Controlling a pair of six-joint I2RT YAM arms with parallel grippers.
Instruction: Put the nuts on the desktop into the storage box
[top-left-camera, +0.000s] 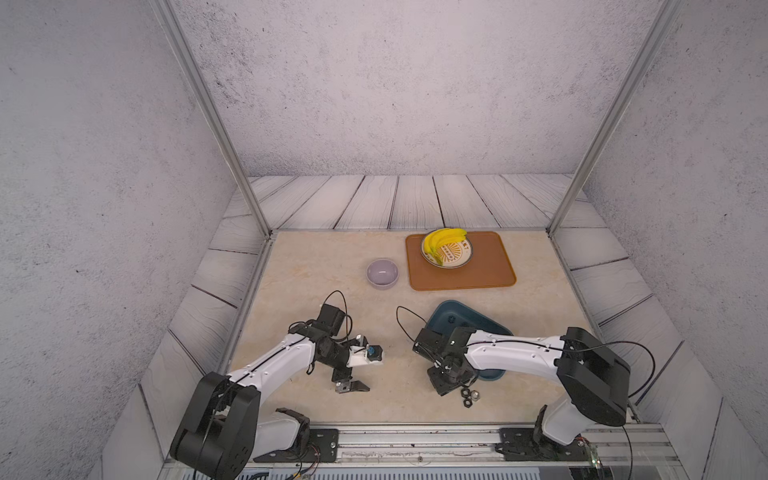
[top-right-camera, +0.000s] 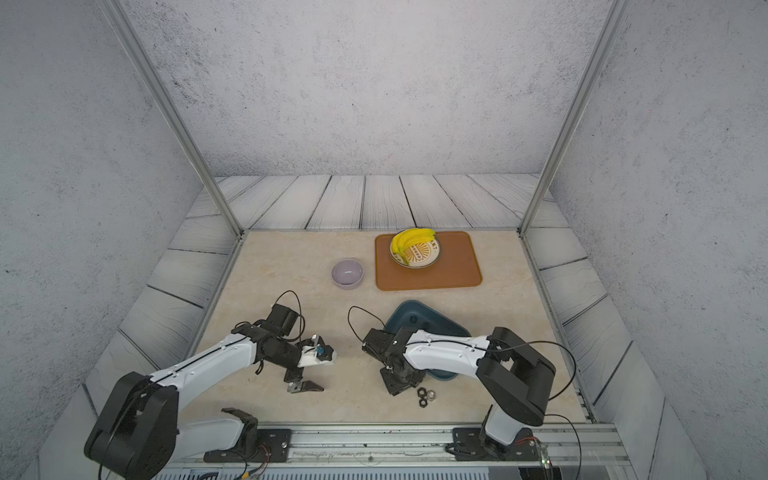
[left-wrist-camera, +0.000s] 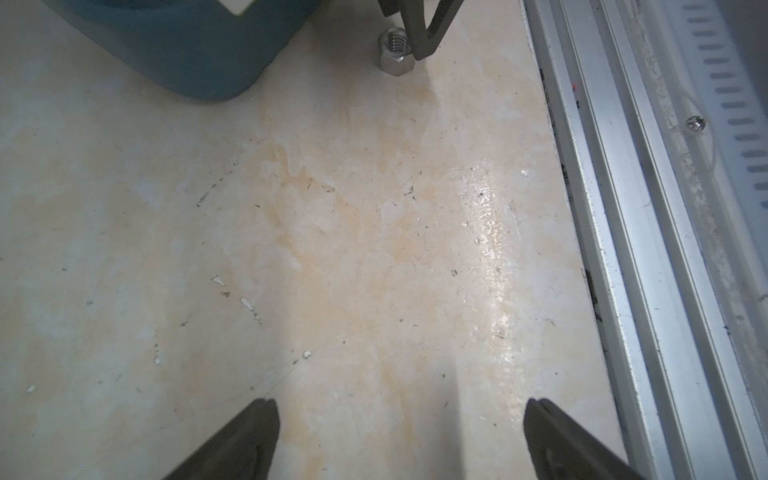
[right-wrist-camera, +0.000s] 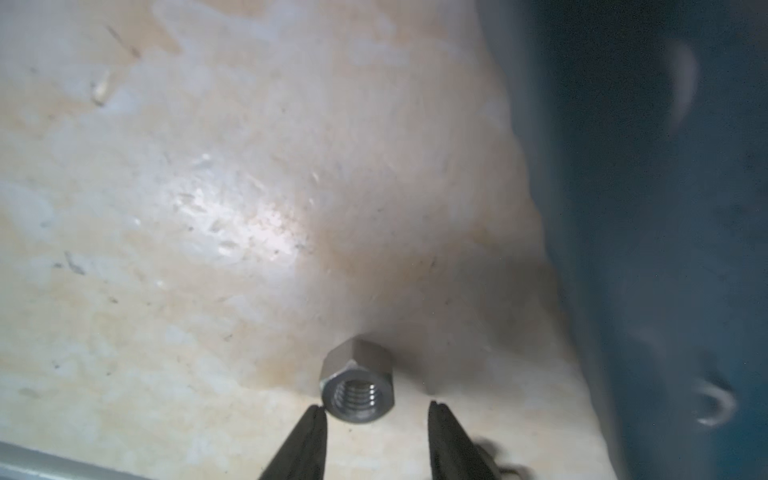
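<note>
In the right wrist view a steel hex nut lies on the desktop between the tips of my right gripper, whose fingers stand apart on either side without visibly touching it. The same nut shows by a finger of the right gripper in the left wrist view. Several more nuts lie in a small cluster just right of that gripper. The blue storage box sits behind and under the right arm, with small dark nuts inside. My left gripper is open over bare desktop.
A purple bowl stands at the middle back. To its right, a brown tray bears a plate with bananas. A metal rail runs along the front edge. Desktop between the two arms is clear.
</note>
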